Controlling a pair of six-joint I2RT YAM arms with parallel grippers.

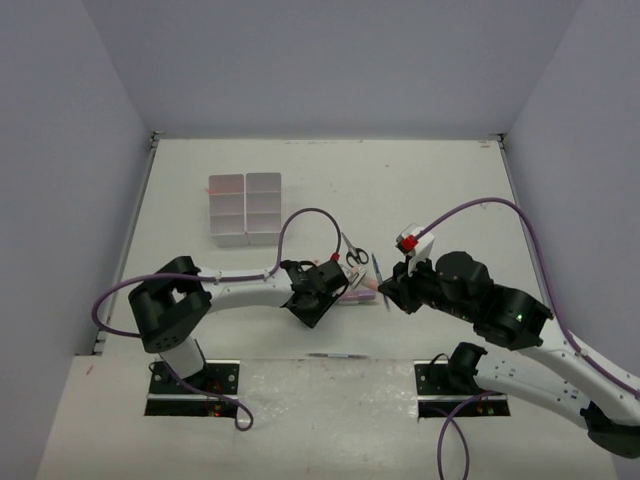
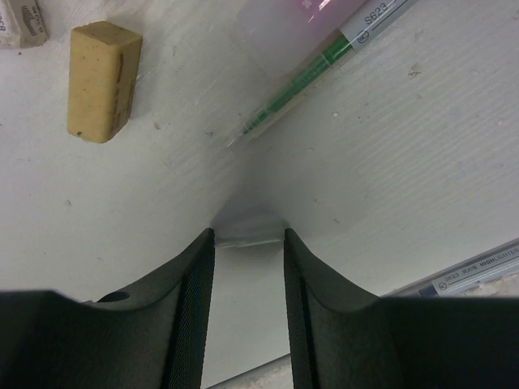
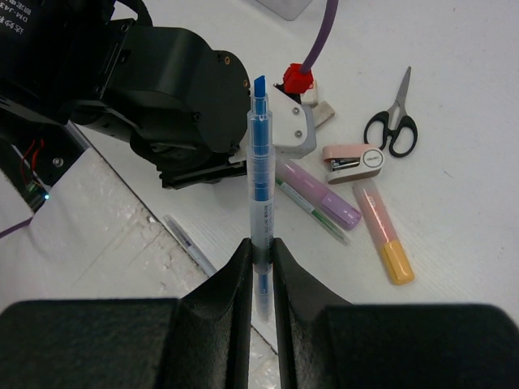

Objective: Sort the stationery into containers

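Note:
A blue pen (image 3: pixel 260 178) stands upright in the right wrist view, gripped by my right gripper, whose fingers are shut on it. My left gripper is low over the white table with its fingertips somewhat apart; a pale grey shape spans the gap, and I cannot tell whether it is held. Close by are a yellow block (image 2: pixel 101 85), a white eraser (image 2: pixel 20 23), a green pen (image 2: pixel 304 77) and a purple marker (image 2: pixel 296 28). A stapler (image 3: pixel 353 160), scissors (image 3: pixel 394 121) and an orange-ended marker (image 3: pixel 385 235) lie farther right.
Two pale compartmented containers (image 1: pixel 227 203) stand side by side at the back left. Along the table's front edge lies a slim grey pen (image 1: pixel 337 355). The left arm (image 3: pixel 182 105) reaches over the middle items. The table's back right is clear.

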